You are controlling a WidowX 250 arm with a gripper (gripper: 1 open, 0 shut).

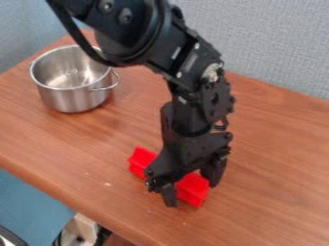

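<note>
A red block (193,190), long and low, lies on the wooden table near its front edge, partly hidden behind my gripper (189,184). The gripper is black, angled over the middle of the block, its two fingers open and low at either side of it. Whether they touch the block cannot be seen.
A steel pot (71,96) with wire handles stands at the back left. The table (276,173) is clear to the right. Its left front edge runs diagonally past the block, with a blue surface beyond.
</note>
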